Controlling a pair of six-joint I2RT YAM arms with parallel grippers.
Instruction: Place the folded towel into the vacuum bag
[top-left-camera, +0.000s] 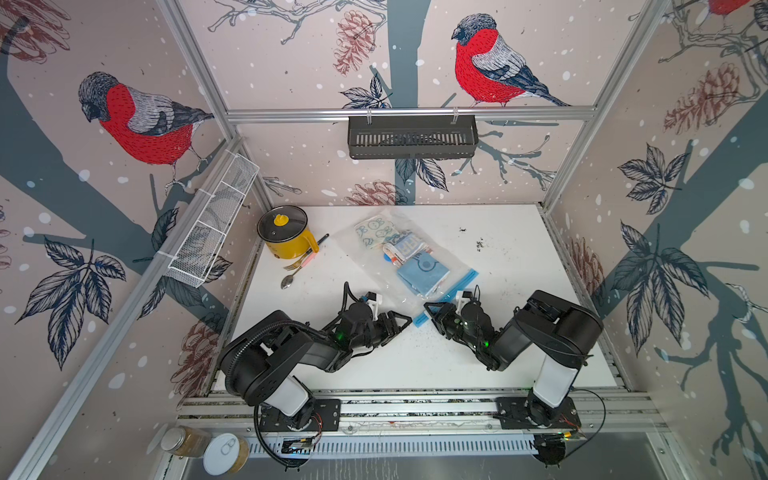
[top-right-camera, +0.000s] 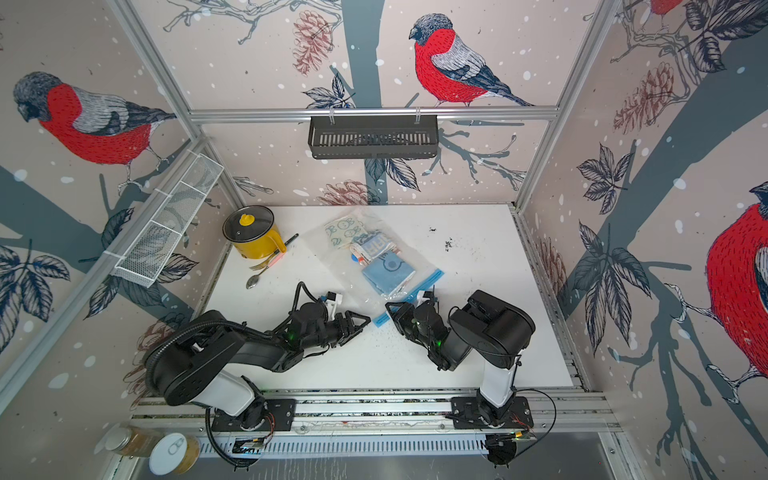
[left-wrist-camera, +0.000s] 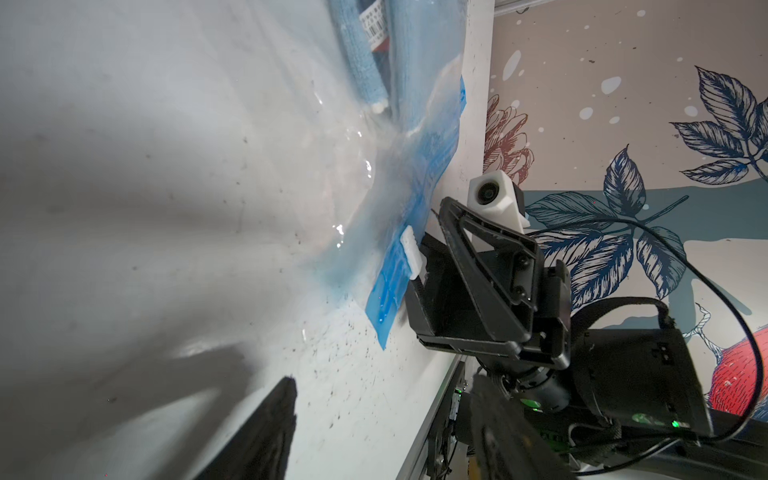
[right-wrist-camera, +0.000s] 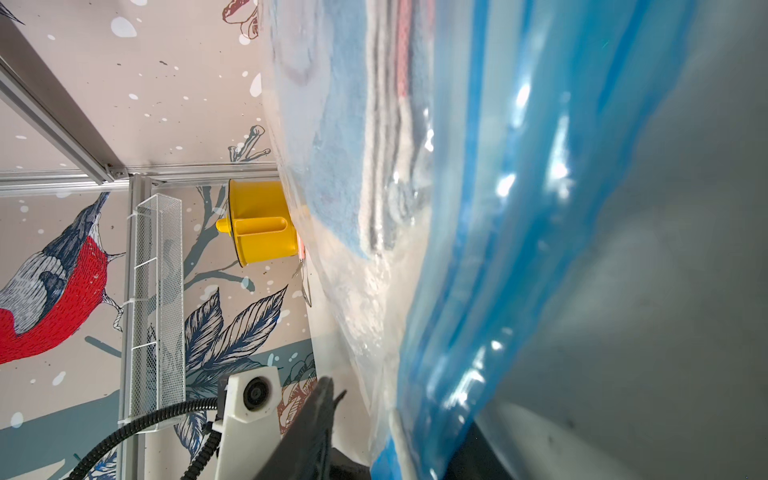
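The folded blue towel (top-left-camera: 422, 274) lies inside the clear vacuum bag (top-left-camera: 349, 237), seen through its film near the blue zip strip (top-left-camera: 461, 289). My right gripper (top-left-camera: 430, 310) is open at the strip's near corner. In the right wrist view, the bag's blue edge (right-wrist-camera: 472, 336) runs down between its fingers, beside a whitish slider. The left wrist view also shows that white slider (left-wrist-camera: 412, 252) on the strip, close to the right fingers. My left gripper is open just left of the strip's near end, with nothing between its fingers.
Inside the bag, a printed packet (top-left-camera: 405, 244) lies beyond the towel. A yellow pot (top-left-camera: 286, 240) with a dark lid stands at the back left, with a spoon (top-left-camera: 288, 280) and other utensils beside it. Table space on the right is clear.
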